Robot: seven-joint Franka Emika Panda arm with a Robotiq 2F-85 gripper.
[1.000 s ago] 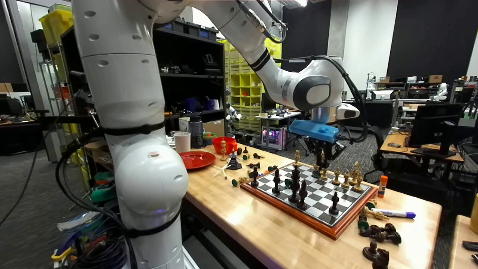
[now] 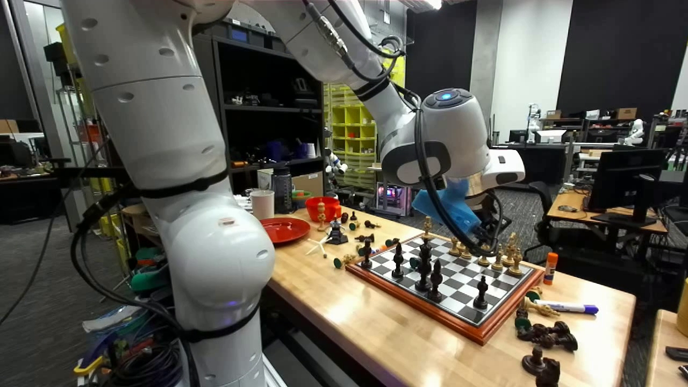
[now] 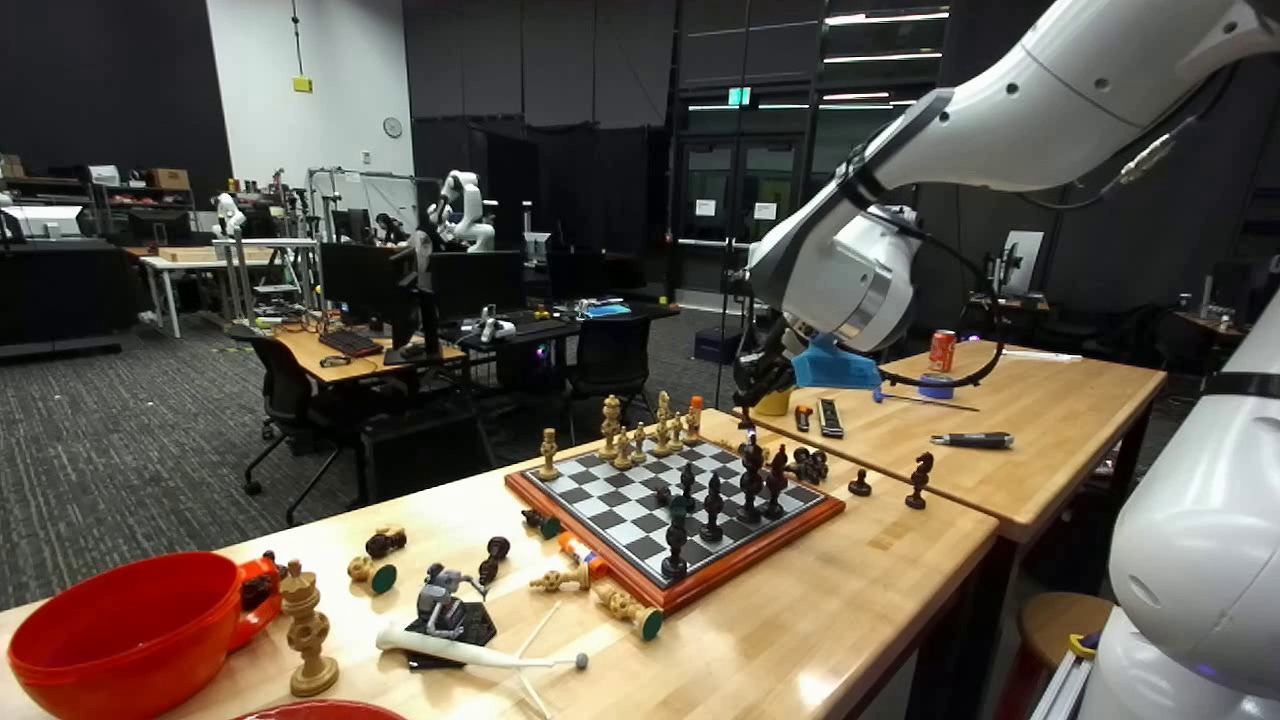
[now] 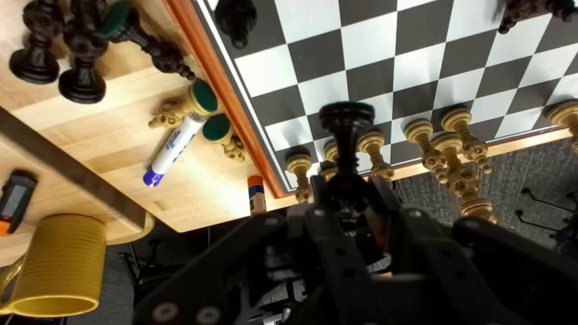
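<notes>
Seen in the wrist view, my gripper is shut on a dark chess piece (image 4: 347,122), whose wide base points away from the fingers. The fingers are tilted, well above the chessboard (image 2: 445,314), near its far side in exterior view 1. Light pieces (image 4: 455,154) stand along one edge of the board. Several dark pieces (image 2: 436,280) stand toward the opposite edge; a dark piece (image 4: 536,11) lies tipped over at the wrist view's upper right. The held piece cannot be made out clearly in the exterior views.
Loose dark pieces (image 2: 548,335), a marker (image 2: 567,307) and a glue stick (image 2: 550,267) lie or stand beside the board. More fallen pieces, a red bowl (image 3: 132,636) and a red plate (image 2: 284,230) are at the other end. A yellow mug (image 4: 65,265) is on the neighbouring table.
A second ago the gripper pointed straight down over the far side of the board. It has since tilted strongly, its blue-covered part now slanting, while the board's pieces look unmoved.
</notes>
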